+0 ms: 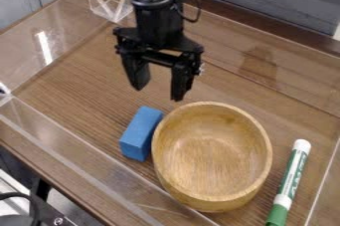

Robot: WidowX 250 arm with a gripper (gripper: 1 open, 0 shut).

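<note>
The black gripper hangs above the middle of the wooden surface, its two fingers spread open with nothing between them. Below it lies a blue block, just left of a light wooden bowl, which is empty.
A white and green marker-like stick lies right of the bowl. The surface at upper left and upper right is mostly clear. A black cable runs at the bottom-left corner, and a raised edge borders the top.
</note>
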